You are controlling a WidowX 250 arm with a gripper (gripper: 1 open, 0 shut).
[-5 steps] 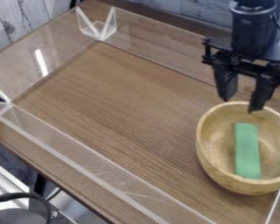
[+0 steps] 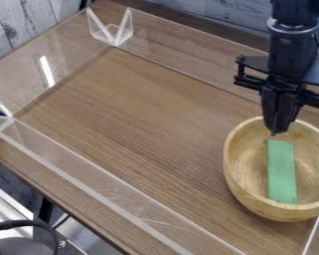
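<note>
A round wooden bowl (image 2: pixel 241 180) stands at the right of the camera view, with a green rectangular block (image 2: pixel 281 171) lying inside it. The black gripper (image 2: pixel 277 127) hangs tilted over the back part of the bowl, its fingertips close together above the far end of the green block. It looks shut, with nothing visible between the fingers.
The wooden table (image 2: pixel 129 105) is mostly clear to the left and middle. A clear plastic bracket (image 2: pixel 111 28) is at the back left. Dark cables and a black object (image 2: pixel 19 239) are at the lower left.
The gripper has tilted and its fingertips have shifted to a single point over the bowl's back part, where they appeared spread before. The bowl and green block look unmoved.
</note>
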